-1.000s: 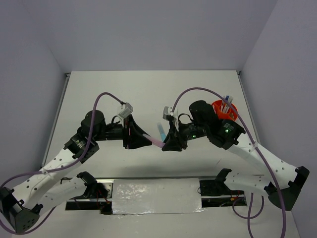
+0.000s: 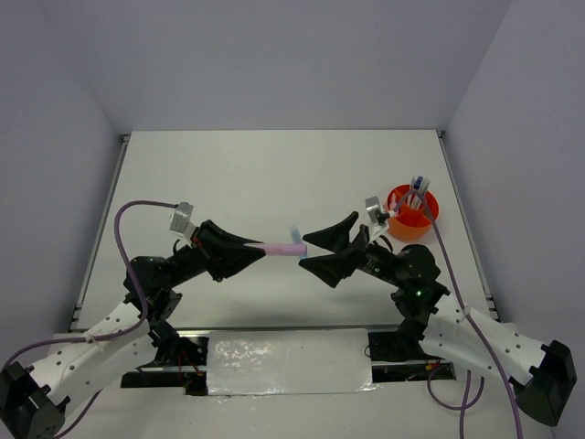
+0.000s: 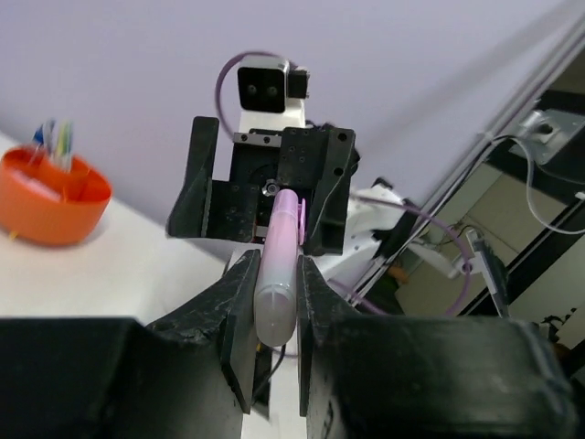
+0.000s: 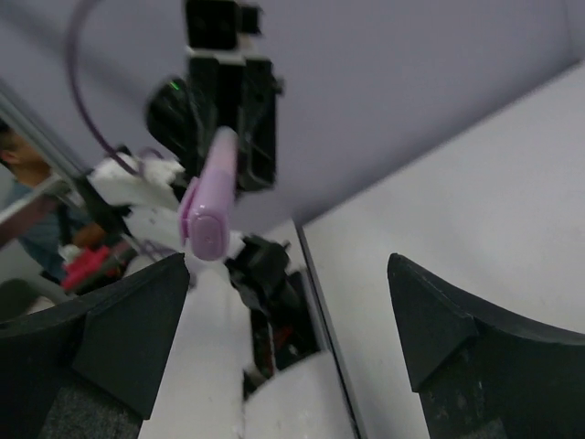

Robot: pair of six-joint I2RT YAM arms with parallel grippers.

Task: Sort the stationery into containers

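A pink marker (image 2: 281, 249) is held level in my left gripper (image 2: 260, 249), which is shut on one end of it; in the left wrist view the marker (image 3: 276, 274) points away toward my other gripper. My right gripper (image 2: 324, 251) stands open around the free end, with the marker seen between and beyond its fingers in the right wrist view (image 4: 212, 201). A light blue object (image 2: 295, 232) lies on the table behind the marker, partly hidden.
An orange round organizer (image 2: 409, 226) with pens in its compartments stands at the right of the white table, also in the left wrist view (image 3: 50, 215). The back and left of the table are clear.
My right gripper has opened wider and turned. The left gripper with the marker has risen, moved to the left and swung so the marker lies more level.
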